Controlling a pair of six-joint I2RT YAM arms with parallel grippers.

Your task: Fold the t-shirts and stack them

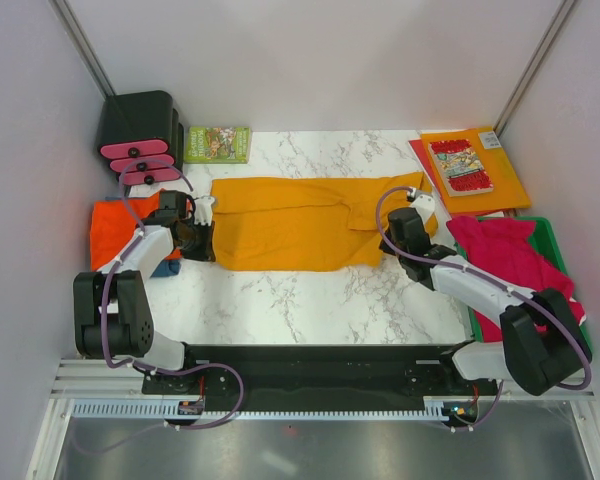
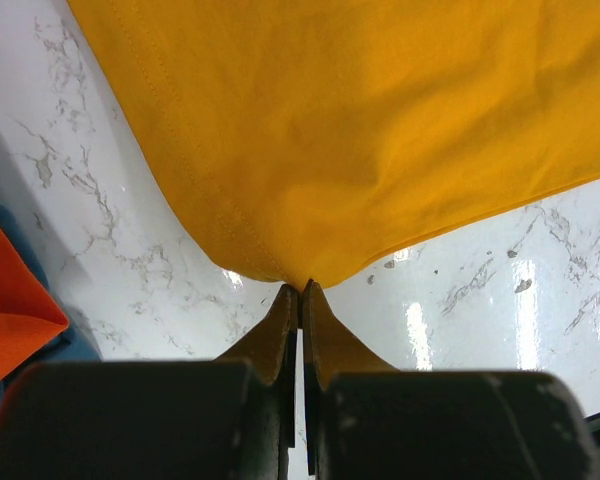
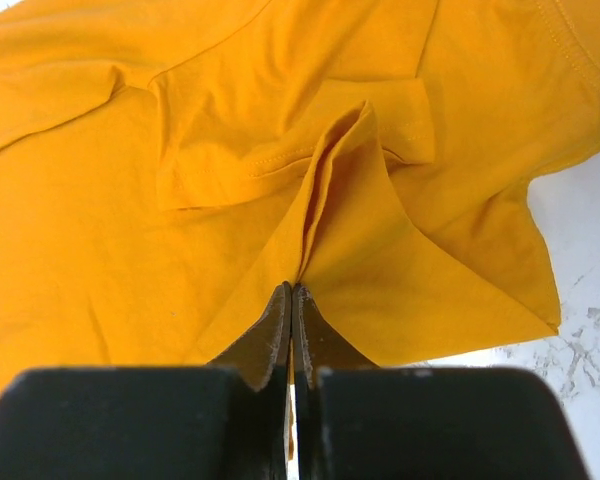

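Observation:
An orange-yellow t-shirt (image 1: 280, 235) lies spread across the middle of the table, a folded flap along its far side. At its near left corner, my left gripper is shut on the fabric, which gathers to a point at the tips. Near its right end, my right gripper is shut on a pinch of the shirt; a raised ridge of cloth (image 3: 342, 160) runs away from the tips. A sleeve-like flap (image 3: 400, 115) lies folded beyond that ridge. Part of the shirt's right end is hidden under the right arm in the top view.
Orange and blue folded cloths (image 1: 110, 230) lie at the left. A green basket (image 1: 547, 245) with crumpled red cloth (image 1: 505, 250) stands at the right. Books (image 1: 465, 168) and a black drawer unit (image 1: 138, 125) sit at the back. The front table strip (image 1: 290, 310) is clear.

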